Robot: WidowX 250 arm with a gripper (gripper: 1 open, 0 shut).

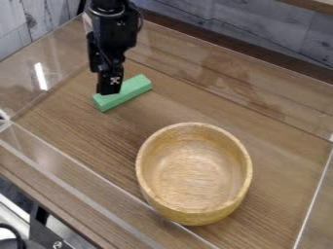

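My black gripper [107, 56] hangs in the upper left of the camera view, pointing down with its fingers open. It is above and a little behind a green rectangular block [124, 92], which lies diagonally on the wooden table. I cannot tell the exact height of the fingertips over the table, but nothing shows held between them. A round, light wooden bowl [196, 205] sits in the lower right, well apart from the block.
The wooden table [240, 88] is otherwise clear to the right and at the left of the block. Grey walls border it at the back, and dark cables lie off the table's lower-left edge.
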